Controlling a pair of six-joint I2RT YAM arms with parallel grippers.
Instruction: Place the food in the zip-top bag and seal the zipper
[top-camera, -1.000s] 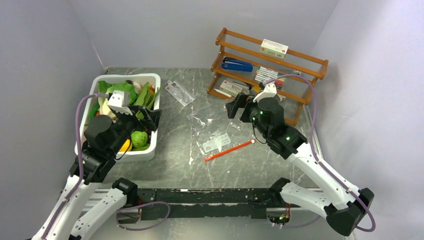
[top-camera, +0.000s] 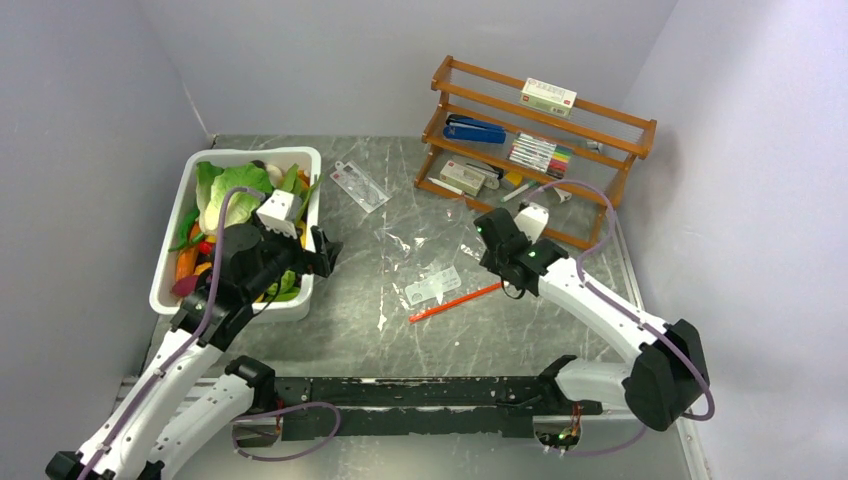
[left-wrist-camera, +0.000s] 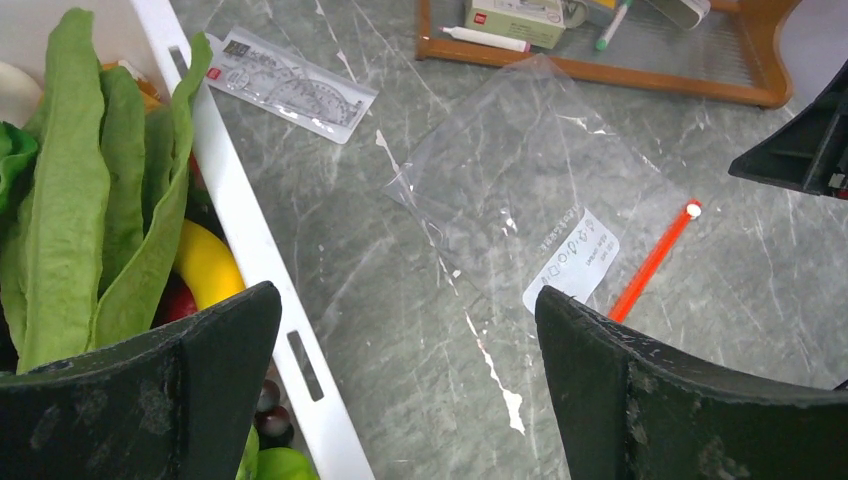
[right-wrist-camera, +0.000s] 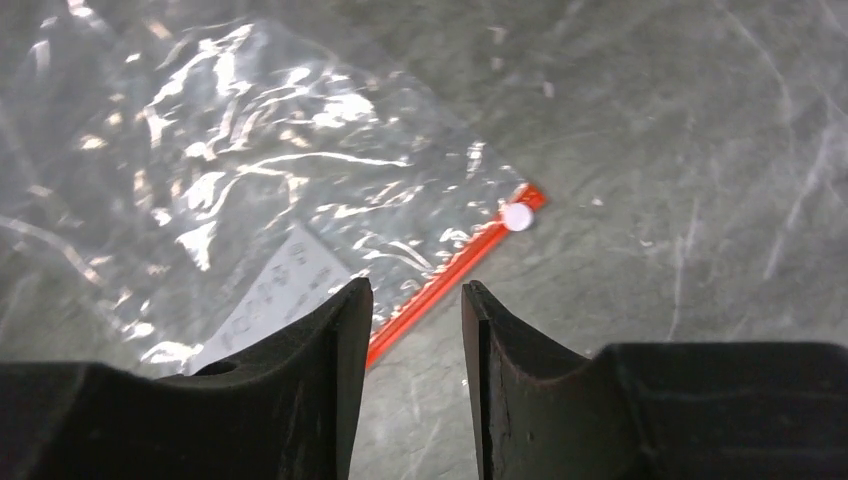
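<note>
A clear zip top bag (top-camera: 420, 246) (left-wrist-camera: 520, 170) (right-wrist-camera: 230, 150) lies flat mid-table, with a white label and red slider strip (top-camera: 450, 305) (left-wrist-camera: 650, 265) (right-wrist-camera: 460, 260) along one edge. Food, mostly lettuce, long leaves and fruit, fills the white bin (top-camera: 165, 275) (left-wrist-camera: 250, 230) at left. My left gripper (top-camera: 320, 255) is open near the bin's right rim, nothing between its fingers. My right gripper points down over the bag's red-strip end, fingers part open, nothing seen between them.
A wooden rack (top-camera: 630, 150) (left-wrist-camera: 600, 68) with boxes, pens and staplers stands at back right. A small clear package (top-camera: 360, 186) (left-wrist-camera: 290, 85) lies beside the bin. Walls bound both sides and back; along the front of the table runs a long black rail.
My left gripper has shifted slightly right and toward the front. My right gripper has swung downward over the bag, its arm moving left.
</note>
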